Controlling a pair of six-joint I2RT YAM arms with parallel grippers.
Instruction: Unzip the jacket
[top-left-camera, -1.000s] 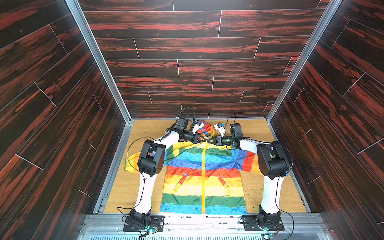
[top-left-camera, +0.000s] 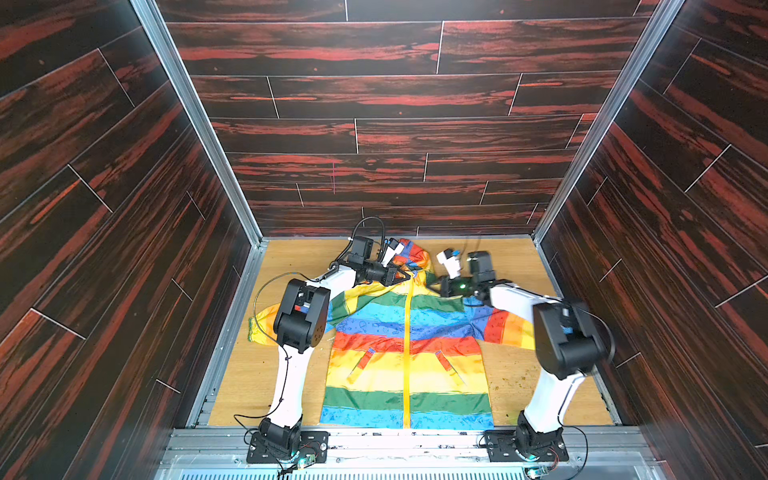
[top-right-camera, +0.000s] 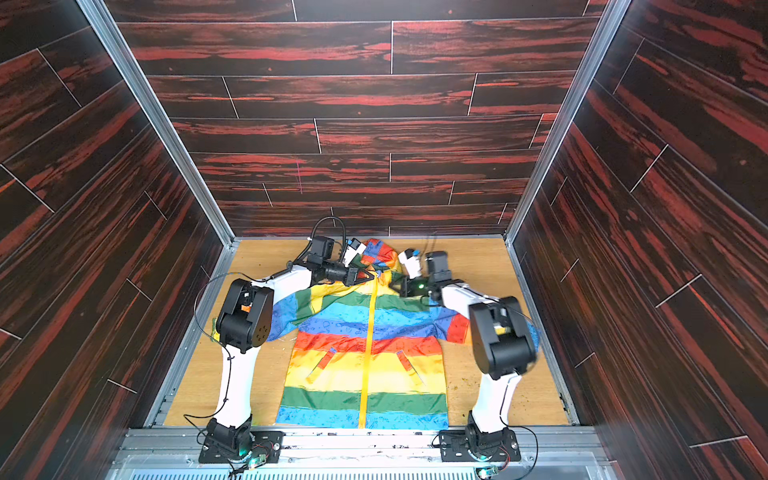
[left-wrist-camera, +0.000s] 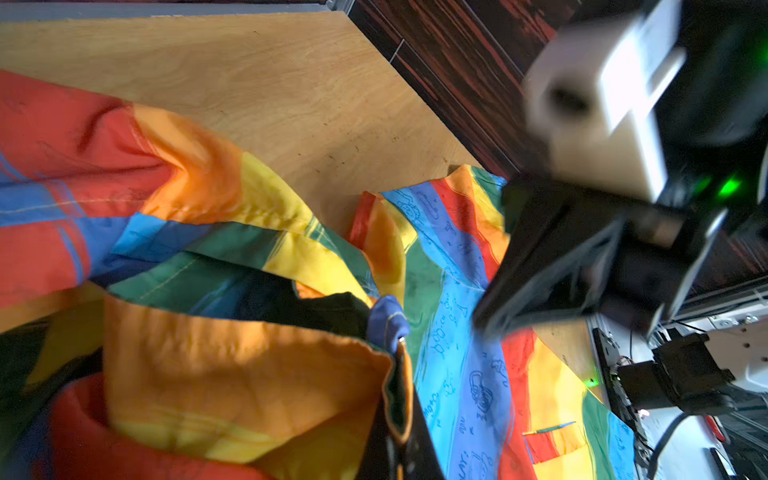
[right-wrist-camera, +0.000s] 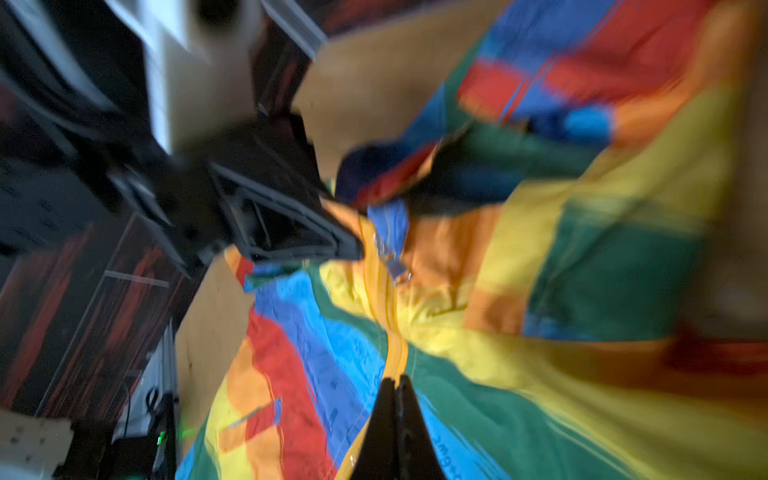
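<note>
The rainbow-striped jacket lies spread on the table, its orange zip strip running closed down the middle. At the collar a small blue tab with a little end piece, apparently the zip pull, shows beside the strip's top. My left gripper is shut at the collar; in the left wrist view the thin collar edge runs down between its fingers. To the right, my blurred right gripper is shut above the chest, nothing visible between its tips and apart from the tab.
The hood lies crumpled behind the collar. Both sleeves spread outward beneath the arms, the right one reaching toward the table's side. Bare wooden table is free on either side of the jacket's body.
My right gripper has moved away from the collar, to the right and slightly toward the front. The left arm and the jacket body have hardly moved.
</note>
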